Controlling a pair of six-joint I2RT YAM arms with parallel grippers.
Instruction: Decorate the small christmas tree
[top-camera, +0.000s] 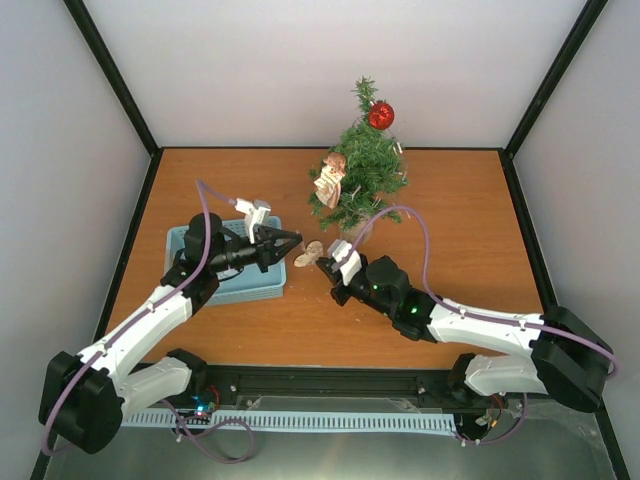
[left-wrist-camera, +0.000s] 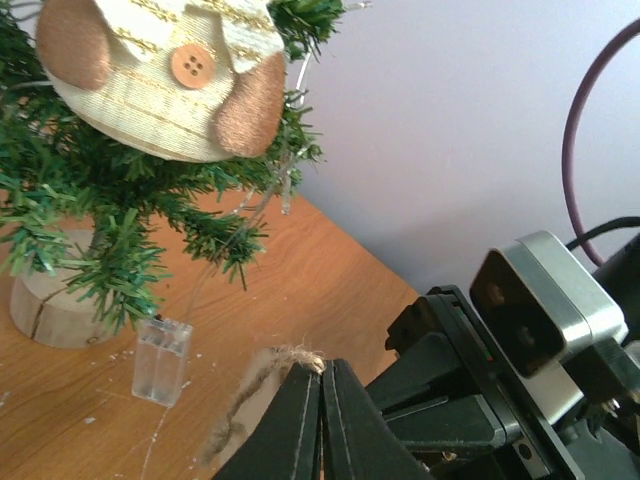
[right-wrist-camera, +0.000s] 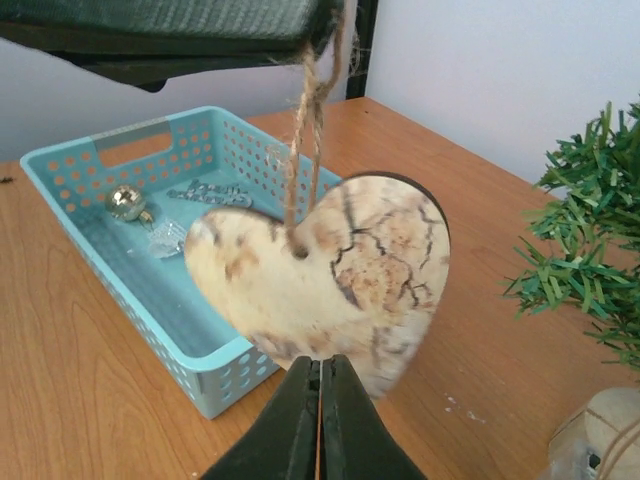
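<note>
A flat wooden heart (right-wrist-camera: 330, 265) with cracked bark-like markings hangs upright on a twine loop (right-wrist-camera: 306, 150), slightly blurred. The loop's top disappears at the tip of my left gripper (top-camera: 299, 237), which is shut on the twine (left-wrist-camera: 290, 356). In the right wrist view, the tips of my right gripper overlap the heart's lower edge. Those fingers stand very close together; whether a gap remains is unclear, and no grip on the heart shows. Behind both grippers stands the small Christmas tree (top-camera: 372, 165), bearing a red bauble (top-camera: 381, 115) and a cloth figure ornament (top-camera: 330, 181).
A light-blue basket (right-wrist-camera: 130, 290) lies beneath the left arm, with a silvery bauble (right-wrist-camera: 126, 203) and other ornaments inside. A clear plastic piece (left-wrist-camera: 162, 360) on a wire hangs near the tree's wooden base (left-wrist-camera: 60, 310). The right side of the table is clear.
</note>
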